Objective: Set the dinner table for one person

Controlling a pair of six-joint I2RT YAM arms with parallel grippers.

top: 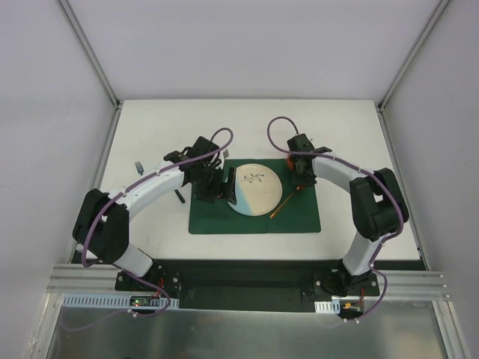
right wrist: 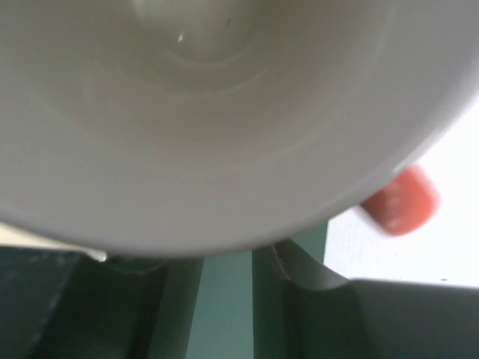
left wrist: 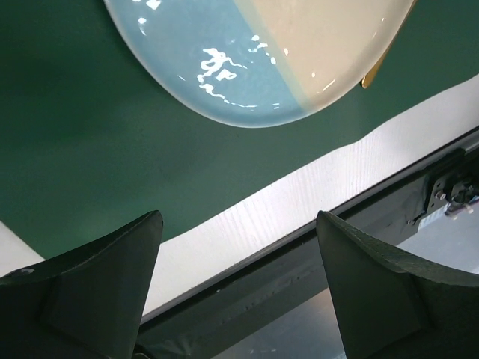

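A round plate (top: 254,190), part blue and part cream, lies on the green placemat (top: 299,221). My left gripper (top: 230,188) stands open over the plate's left side; in the left wrist view its fingers (left wrist: 105,288) are wide apart with nothing between them. Right of the plate lies a thin gold utensil (top: 281,205). My right gripper (top: 302,182) is over the placemat's upper right, beside an orange cup (top: 290,162). In the right wrist view the cup's pale inside (right wrist: 202,142) fills the top and hides the fingertips. Bare placemat shows in a narrow gap between those fingers.
A dark fork (top: 139,167) and a dark knife (top: 179,196) lie at the left of the white table (top: 247,127). The table's back and front strip are clear.
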